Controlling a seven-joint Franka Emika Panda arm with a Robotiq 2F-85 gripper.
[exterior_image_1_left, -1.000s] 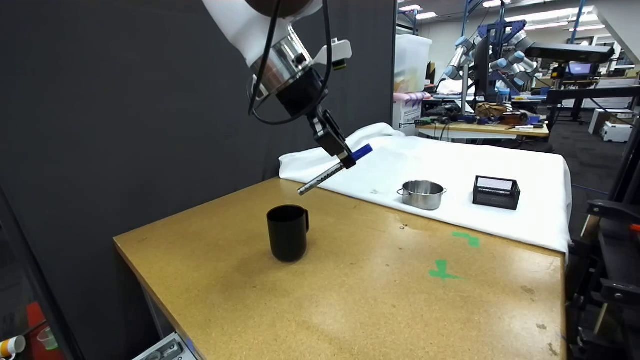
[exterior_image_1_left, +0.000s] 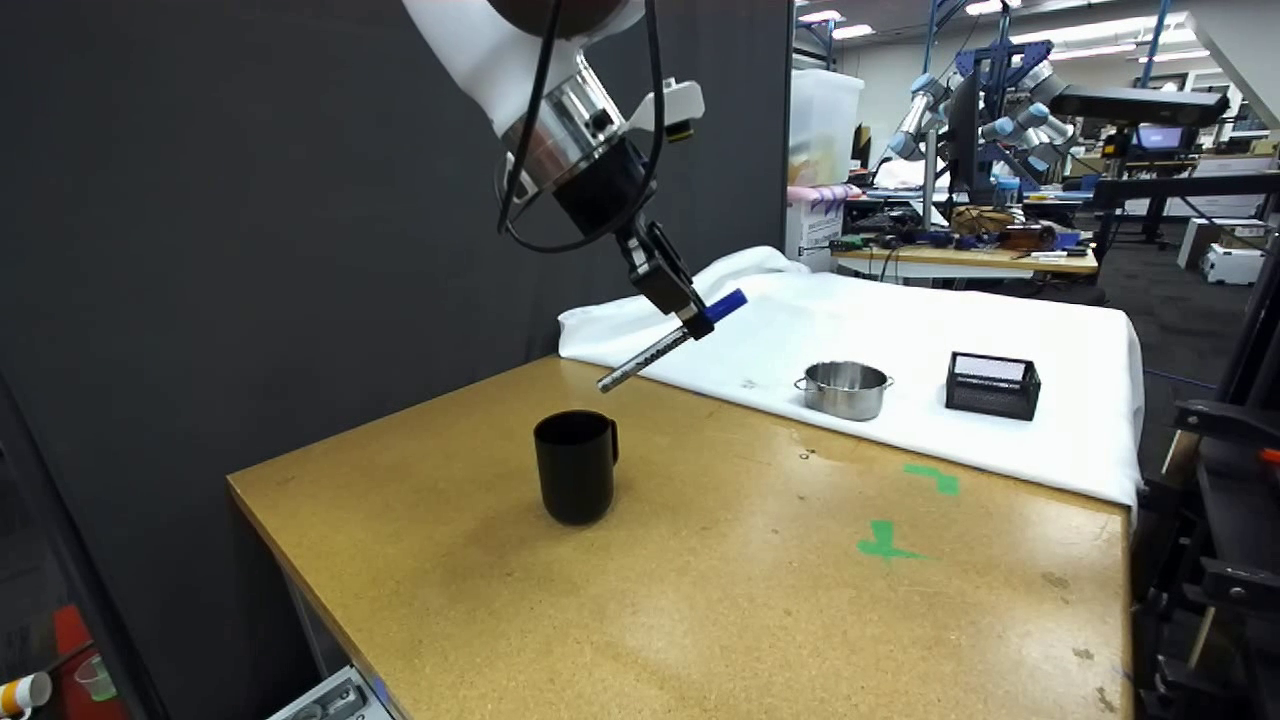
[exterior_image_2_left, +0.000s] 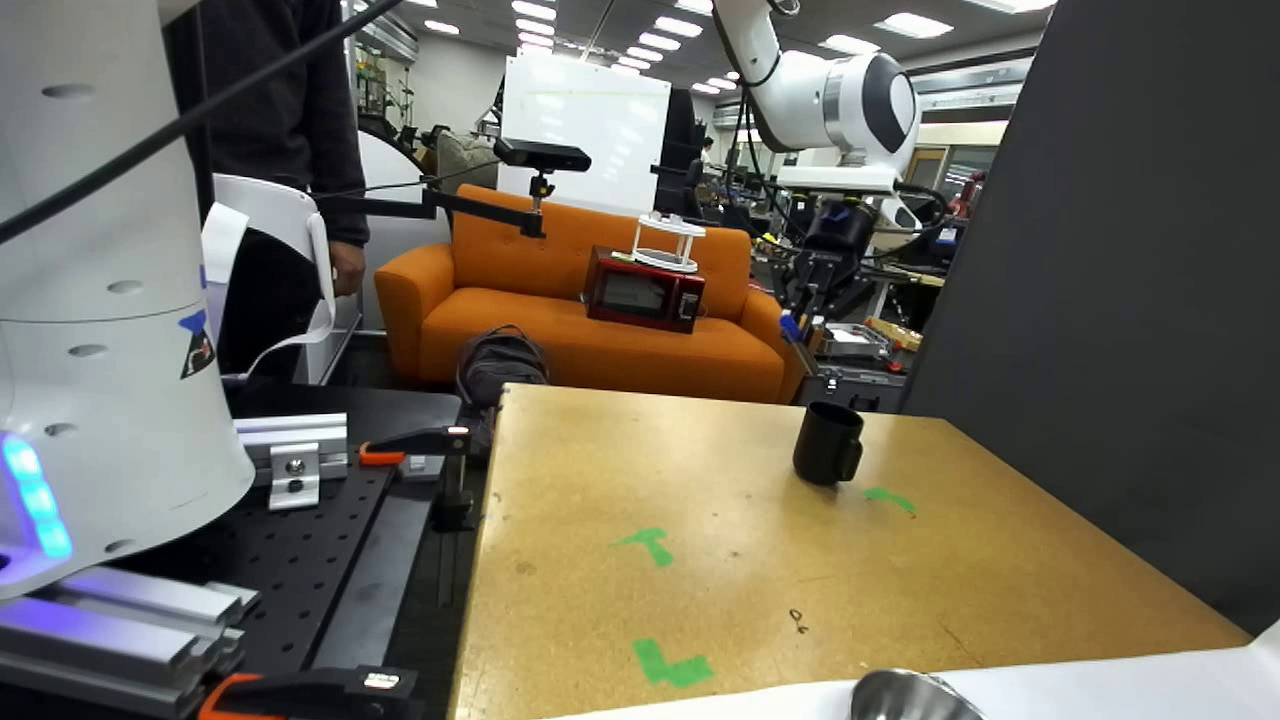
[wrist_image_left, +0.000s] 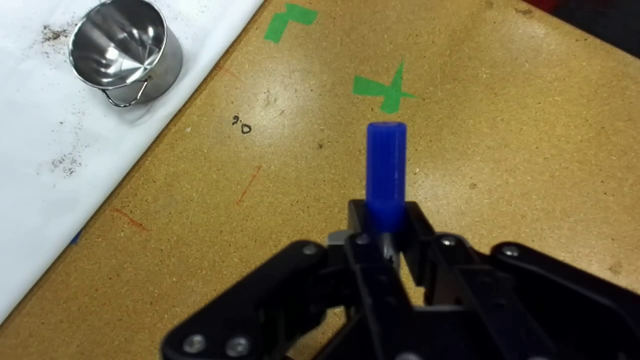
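Note:
A marker with a blue cap and grey barrel (exterior_image_1_left: 648, 358) is held near its capped end. My gripper (exterior_image_1_left: 696, 322) is shut on it, well above the table. The marker slants, its grey end pointing down and to the left in exterior view 1. In the wrist view the blue cap (wrist_image_left: 386, 171) sticks out past the fingers, while most of the barrel is hidden. A black mug (exterior_image_1_left: 576, 468) stands upright on the table, below and left of the marker in exterior view 1. Exterior view 2 also has the mug (exterior_image_2_left: 828, 443), beneath the gripper (exterior_image_2_left: 801, 318).
On the white cloth (exterior_image_1_left: 768, 348) stand a steel pot (exterior_image_1_left: 846, 391) and a black mesh basket (exterior_image_1_left: 992, 385). Green tape marks (exterior_image_1_left: 885, 541) lie on the wooden table (exterior_image_1_left: 744, 600), which is otherwise clear around the mug. A dark partition (exterior_image_1_left: 300, 216) rises behind the table.
Almost nothing differs from a second ago. The held marker sits very slightly further right, and the mug has stayed in place.

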